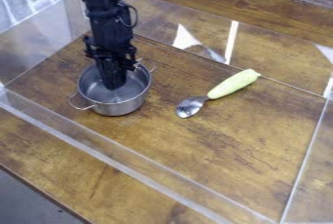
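Note:
A steel pot (115,99) with two side handles stands on the wooden table, left of centre. My black gripper (115,72) reaches down from the top left to the pot's back part, its tip at or inside the opening. Whether it is open or shut, and on what, is hidden in the dark shapes there.
A spoon (193,103) with a pale green handle lies right of the pot. Clear low walls border the table area. The right and front of the table are bare.

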